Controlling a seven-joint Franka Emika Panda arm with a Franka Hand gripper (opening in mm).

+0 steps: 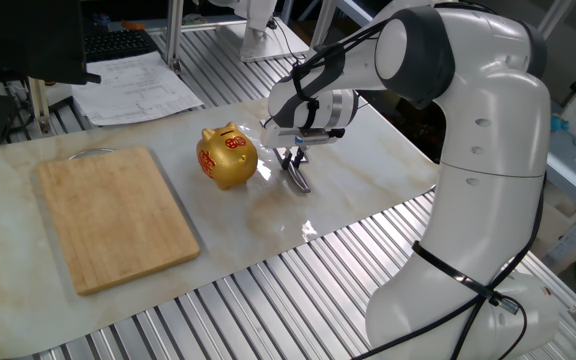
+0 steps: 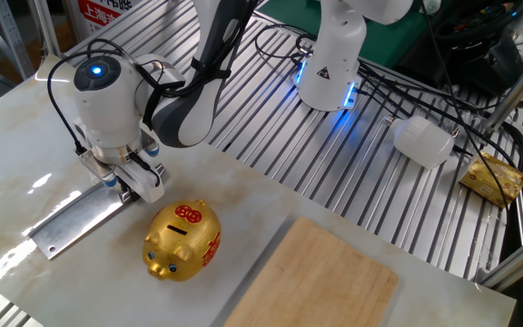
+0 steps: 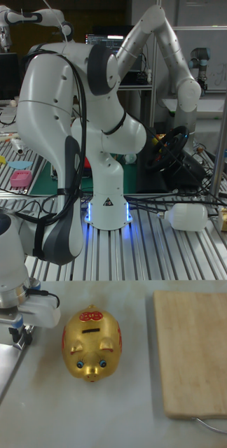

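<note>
A flat, shiny metal blade with a small hole near its far corner extends from beneath my gripper. It looks like a cleaver; its curved silver handle shows in exterior view 1. There my gripper points down, its dark fingers at the handle's upper end. Whether they are clamped on the metal or merely around it cannot be made out. In exterior view 3 the blade runs off the left edge, below the gripper. Beside the gripper stands a golden piggy bank, upright and apart from it.
A wooden cutting board with a metal loop lies on the marble-look sheet, past the piggy bank. Papers lie behind. Slatted metal table borders the sheet. Between piggy bank and board the sheet is clear.
</note>
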